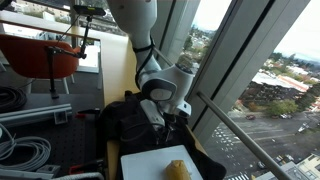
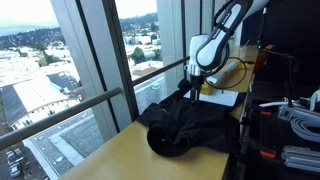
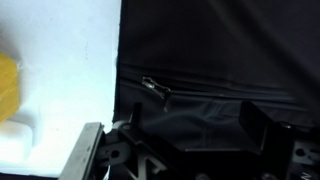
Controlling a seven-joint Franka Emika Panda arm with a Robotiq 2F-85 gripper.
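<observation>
A black garment lies spread in folds on the wooden table. In the wrist view, a zipper runs across its dark cloth, with a small metal zipper pull showing just ahead of my gripper. The fingers stand wide open, one finger on either side of the zipper pull's line, and nothing is visible between them. Whether the fingertips touch the cloth cannot be told. From outside, the gripper is low over the garment's far part, partly hidden by the arm.
A white board with a yellow object on it lies beside the garment; the left finger is close to its edge. Windows and a rail border one side. Bare table shows at the near end.
</observation>
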